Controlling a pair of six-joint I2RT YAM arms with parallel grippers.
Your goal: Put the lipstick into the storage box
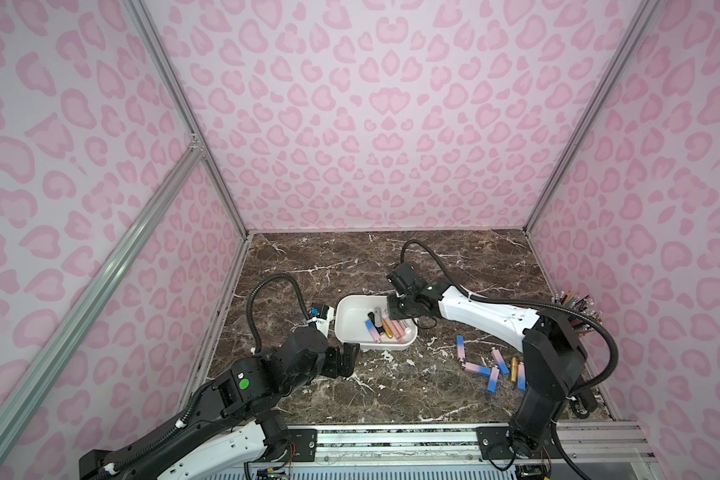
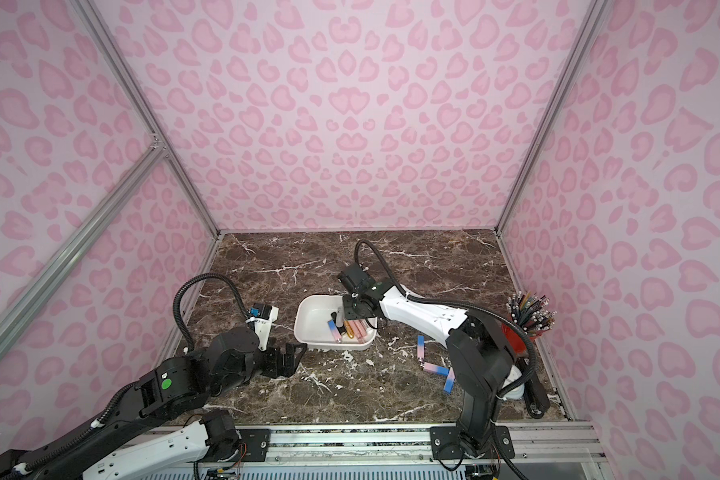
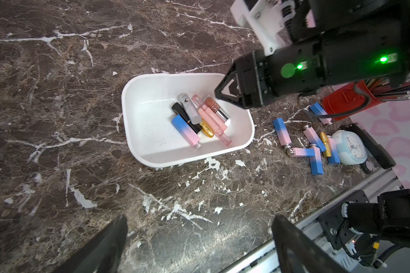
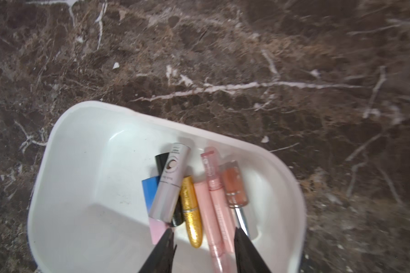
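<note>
The white storage box holds several lipsticks: a blue-pink one, a silver one atop a black one, a gold one and pink tubes. My right gripper is just above the box's right part, fingers apart, with nothing seen between its fingers. My left gripper stands open to the front left of the box, over bare table. More blue-pink and gold lipsticks lie on the table right of the box.
A red cup of brushes, a white clock and a black tool sit at the right edge. The marble table's back and left are clear.
</note>
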